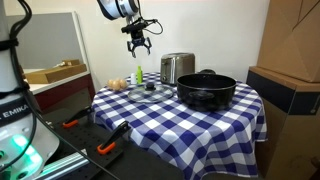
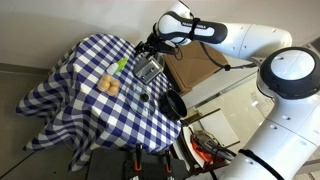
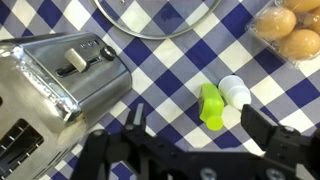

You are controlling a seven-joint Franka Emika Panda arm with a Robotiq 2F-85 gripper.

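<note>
My gripper (image 1: 139,48) hangs in the air above the far side of the table, pointing down. In the wrist view its fingers (image 3: 136,117) stand wide apart, with nothing held between them. Below and between them appears a green-topped bottle (image 3: 211,105), close to a white rounded item (image 3: 235,92). From the side, the green bottle (image 1: 139,74) is upright on the checked cloth, with a clear gap beneath the gripper. A silver toaster (image 3: 60,90) lies to the left in the wrist view.
Brown eggs (image 3: 300,42) sit in a clear carton near the bottle. A glass lid (image 1: 150,95) rests on the cloth, and a large black pot (image 1: 206,94) stands at the right. Cardboard boxes (image 1: 287,110) rise beyond the table's right edge.
</note>
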